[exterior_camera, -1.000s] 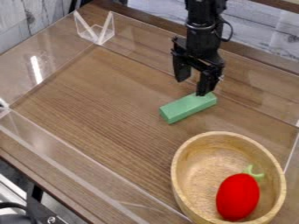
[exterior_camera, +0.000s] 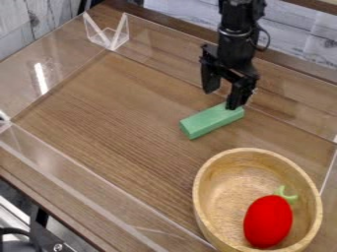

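Note:
The black gripper hangs over the upper middle right of the wooden table, its fingers apart, one at the left and the other lower at the right. Just below it lies a green rectangular block, tilted diagonally, with its far end close to the right fingertip. Whether they touch cannot be told. Nothing shows held between the fingers.
A wooden bowl with a red pepper-like object in it fills the lower right. A clear V-shaped stand is at the top left. The table's left and middle are clear.
The gripper has shifted slightly over the last second, staying above the green block's far end. The block, bowl and red object look unmoved.

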